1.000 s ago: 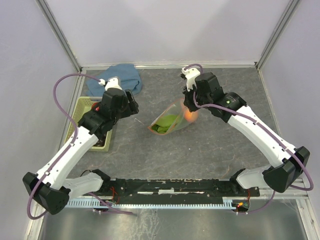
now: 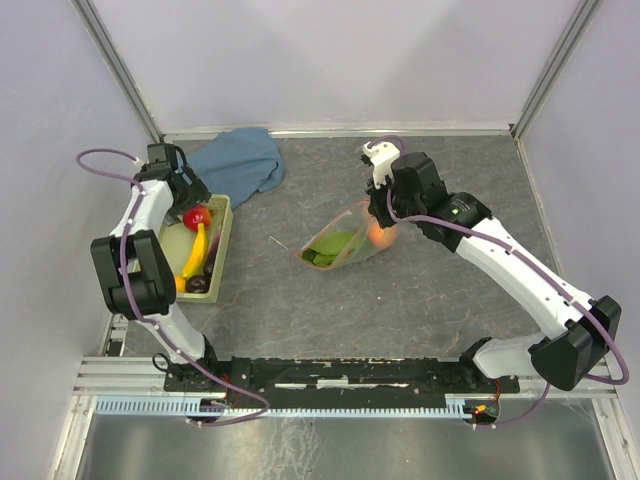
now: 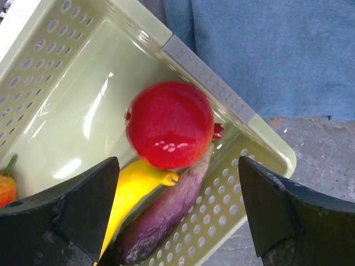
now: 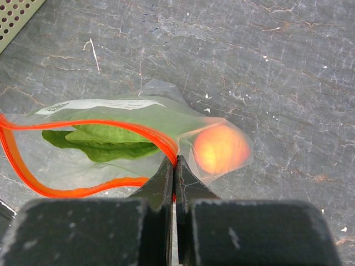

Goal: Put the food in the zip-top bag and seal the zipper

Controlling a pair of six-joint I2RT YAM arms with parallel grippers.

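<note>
Clear with an orange-rimmed mouth, the zip top bag point(image 4: 100, 105) lies mid-table, its mouth gaping toward the left. Inside are a green leafy piece point(image 4: 105, 141) and an orange round item point(image 4: 219, 148). My right gripper is shut on the bag's thin orange rim. Over the basket point(image 2: 224, 255) at the left, my left gripper hangs open, nothing between its fingers. Below it in the left wrist view sits a red pomegranate point(image 3: 170, 124), touching a yellow banana point(image 3: 130, 191) and a purple eggplant point(image 3: 161, 221). An orange pepper-like item point(image 3: 6, 187) shows at that view's left edge.
A blue cloth point(image 2: 240, 163) lies at the back left, beside the basket's far end. The basket's walls rise close around the food. Bare grey table point(image 2: 270, 320) stretches between basket and bag.
My left arm has swung left, away from near the bag, until its gripper came over the far end of the basket. The right arm and the bag look nearly unchanged.
</note>
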